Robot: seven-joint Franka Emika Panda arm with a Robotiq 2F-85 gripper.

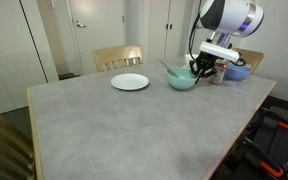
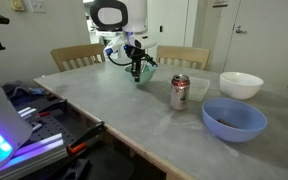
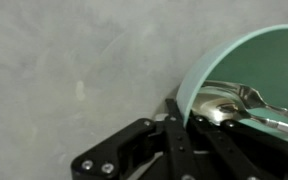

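The pale green bowl is at the right of the table in exterior view 1, with a utensil handle poking over its side. My gripper is shut on its rim. From the wrist, the bowl's green wall rises beside my gripper, with a spoon and a fork lying inside. Exterior view 2 shows the bowl partly hidden behind my gripper. Whether its base touches the table is hard to tell.
A white plate lies to the bowl's left in exterior view 1. A can, a blue bowl, a white bowl and a clear container occupy the other side. Much of the grey tabletop is bare.
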